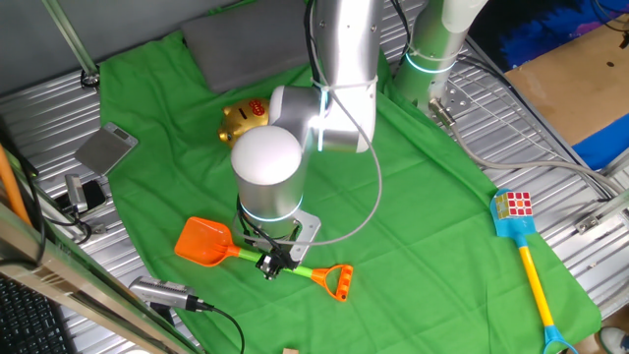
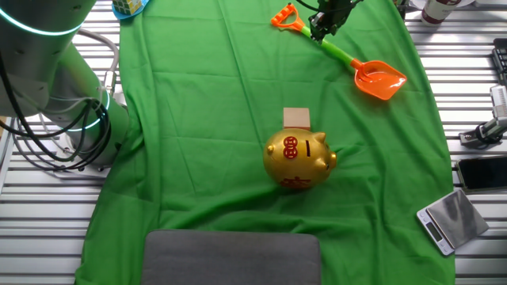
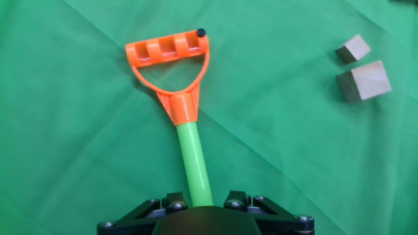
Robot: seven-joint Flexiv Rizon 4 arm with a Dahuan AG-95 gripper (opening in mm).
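An orange toy shovel (image 1: 204,242) with a green shaft lies on the green cloth, its orange D-shaped handle (image 3: 168,49) toward the top of the wrist view. Over the middle of the shaft is my gripper, open, with the green shaft (image 3: 194,163) running through the gap between its fingers. Clear space shows on both sides of the shaft. Whether the fingertips are level with the shaft or above it, I cannot tell. In exterior view 2 the orange scoop (image 2: 380,80) lies to the right of the gripper.
Two small wooden blocks (image 3: 364,79) lie right of the handle in the wrist view. A gold piggy bank (image 2: 298,159) stands beside another wooden block (image 2: 296,118). A blue and yellow shovel (image 1: 537,285) with a puzzle cube (image 1: 514,205) lies at the cloth's edge. Open cloth surrounds the handle.
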